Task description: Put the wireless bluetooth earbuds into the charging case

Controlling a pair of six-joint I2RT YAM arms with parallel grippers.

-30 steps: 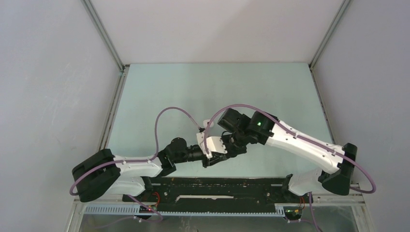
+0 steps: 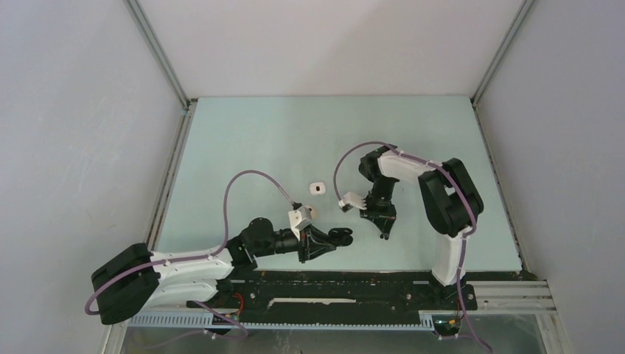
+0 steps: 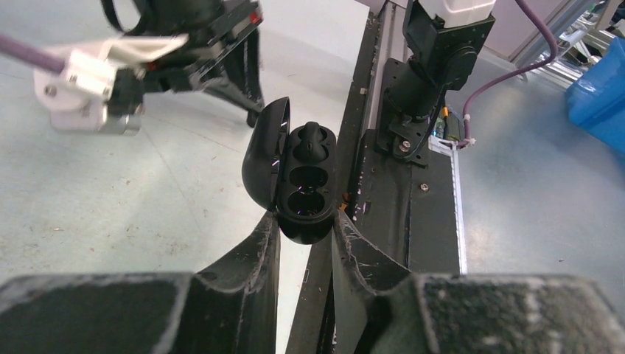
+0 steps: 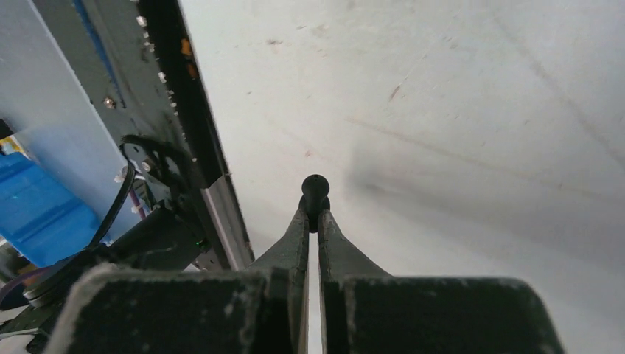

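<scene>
In the left wrist view the black charging case (image 3: 306,214) has its lid (image 3: 266,155) open, with my left gripper shut on its lower end. A black earbud (image 3: 312,140) sits at the case's far end; the round hollows nearer my fingers look empty. My right gripper is shut, and at its tips stands a small black earbud (image 4: 315,193), pinched by its thin stem. From above, the right gripper (image 2: 385,234) points down over the table's front part, apart from and to the right of the case (image 2: 340,237).
A small white square piece (image 2: 318,189) lies mid-table, with a pale orange item (image 2: 311,212) partly hidden behind the left wrist. The dark front rail (image 2: 317,284) runs close to both grippers. The table's back half (image 2: 295,133) is clear.
My right gripper was over the case a second ago; it has drawn away to the right and now points down nearer the front edge. The left gripper, with the case, has shifted slightly left.
</scene>
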